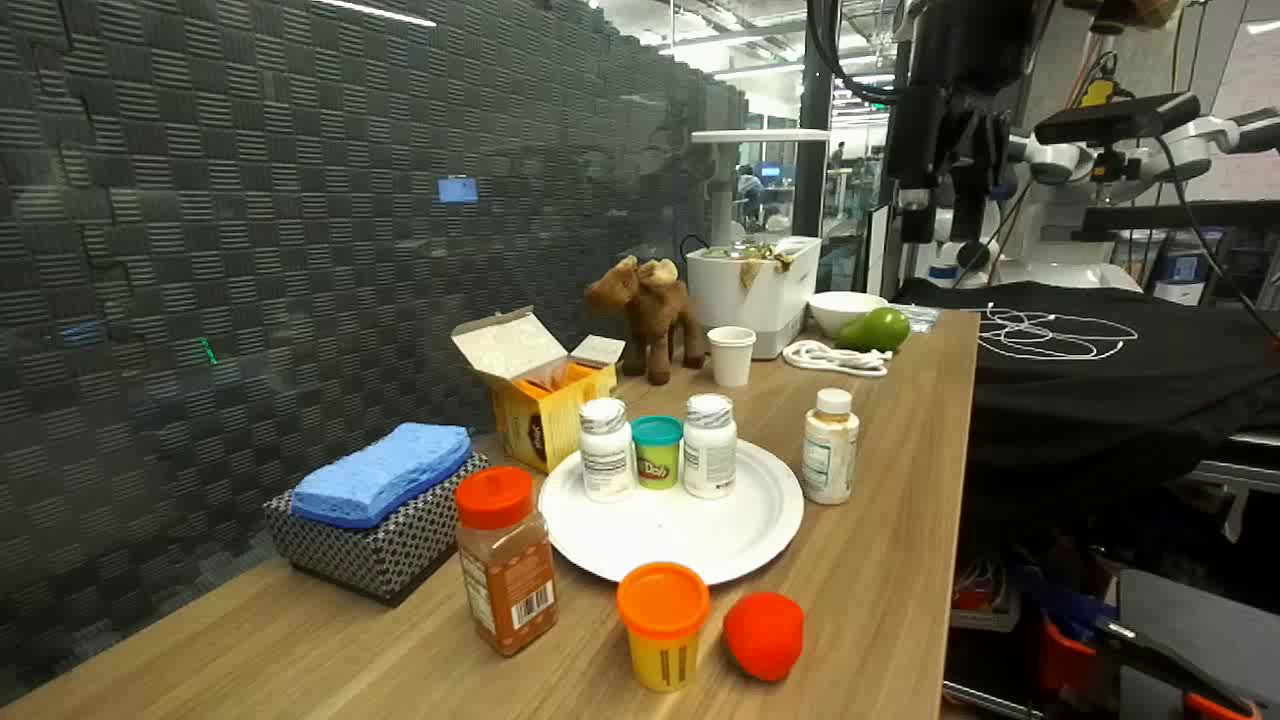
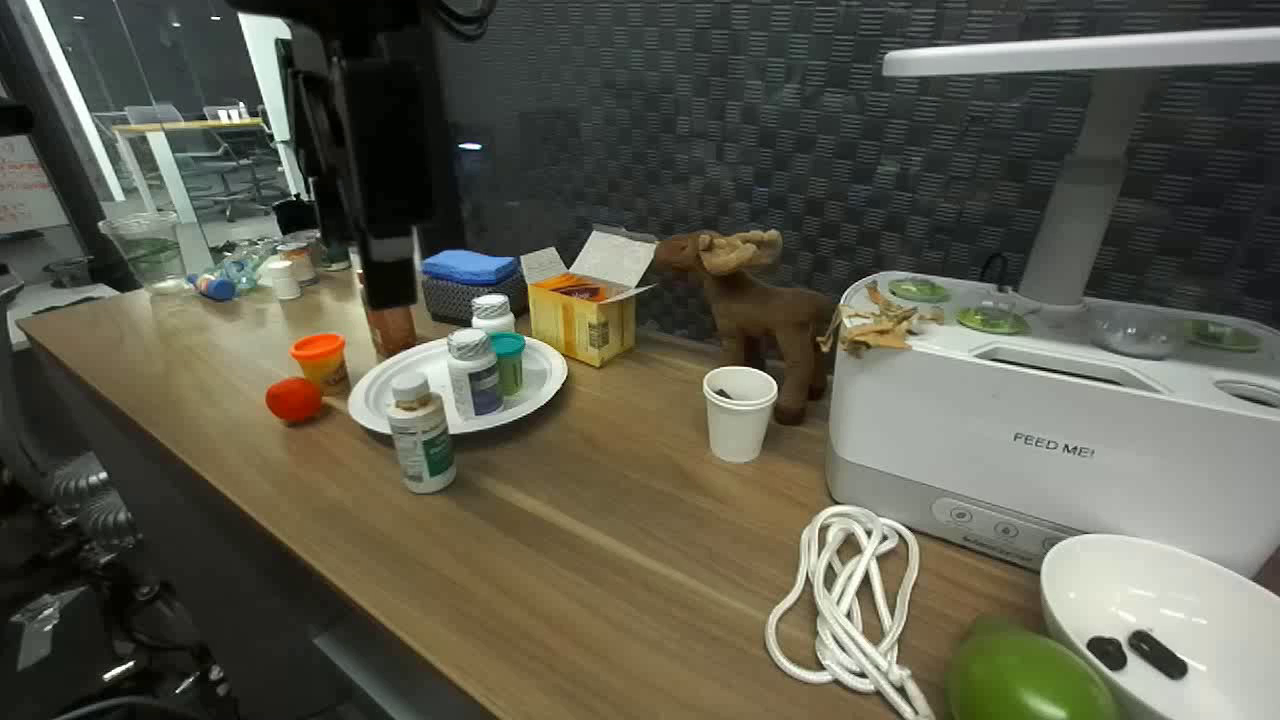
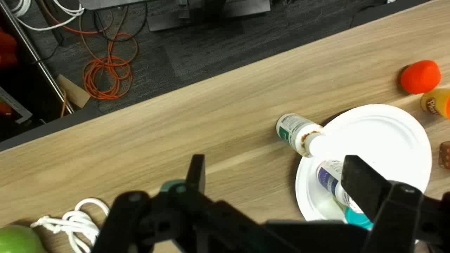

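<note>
My gripper is open, its two black fingers (image 3: 196, 172) wide apart with table, part of a plate and a pill bottle showing between them. In exterior view 1 the gripper (image 1: 948, 216) hangs high at the upper right, clear of the table. A white plate (image 1: 744, 528) carries two white pill bottles (image 1: 710, 462) and a teal-lidded Play-Doh tub (image 1: 656, 462) between them. Just off the plate's rim stands a third bottle (image 2: 421, 438), upright, with a stained neck. In the wrist view one finger covers part of the plate (image 3: 381, 126) and the things on it.
An orange-lidded tub (image 1: 663, 624), a red ball-like object (image 1: 764, 636) and a spice jar (image 1: 504, 570) stand near the plate. Farther along are a yellow box (image 2: 588, 324), paper cup (image 2: 738, 420), plush moose (image 2: 768, 318), white rope (image 2: 846, 600), green object (image 2: 1026, 678), bowl (image 2: 1200, 624) and planter (image 2: 1032, 456).
</note>
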